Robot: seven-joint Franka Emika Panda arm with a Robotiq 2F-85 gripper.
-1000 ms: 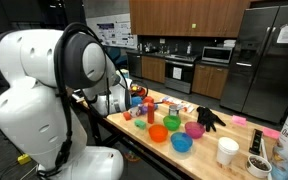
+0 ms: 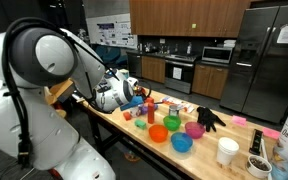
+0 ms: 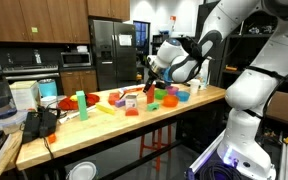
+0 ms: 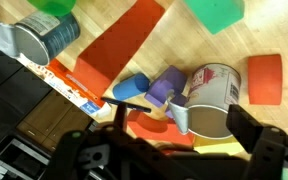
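Note:
In the wrist view my gripper stands open, its two dark fingers apart at the lower edge. Between and ahead of them lie a printed, pale cylindrical container (image 4: 216,85) and a purple block (image 4: 166,84). A small blue cylinder (image 4: 132,85) sits left of the purple block, near the left fingertip. Nothing appears clamped; whether the fingers touch anything cannot be told. From exterior view 2, the gripper (image 3: 148,78) is seen low over the crowded counter. A long red-orange block (image 4: 117,45) stretches across the upper left of the wrist view.
Around the gripper are a metal can (image 4: 49,38), a red block (image 4: 265,80), a green block (image 4: 217,10) and a yellow piece (image 4: 219,146). Blue, orange and pink bowls (image 2: 194,130) stand farther along the counter. Bare wood (image 3: 94,132) shows near its front edge.
The arm has shifted over the last second, its gripper moving a short way level with the counter. The objects on the counter look unmoved.

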